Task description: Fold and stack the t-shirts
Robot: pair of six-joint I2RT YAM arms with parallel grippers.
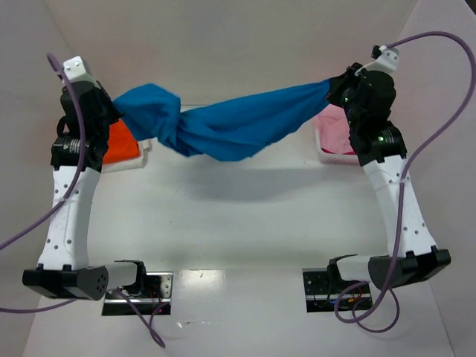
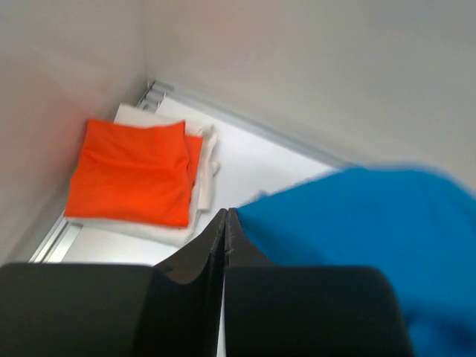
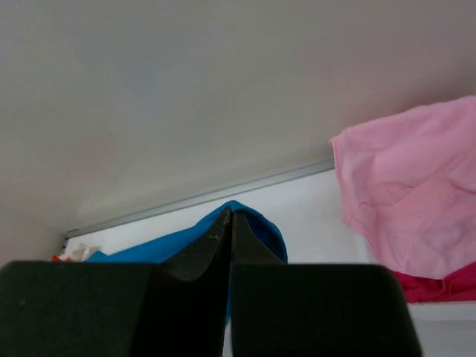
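A blue t-shirt is stretched in the air between my two grippers, bunched and twisted toward its left part. My left gripper is shut on one end of it; in the left wrist view the blue cloth leaves the closed fingertips to the right. At the opposite end, my right gripper is shut on the cloth, and the right wrist view has a blue fold at its fingertips. An orange folded shirt lies on white folded cloth at the left.
At the right stands a white basket with pink cloth and red cloth in it. Walls border the white table at the back and sides. Its middle is clear beneath the hanging shirt.
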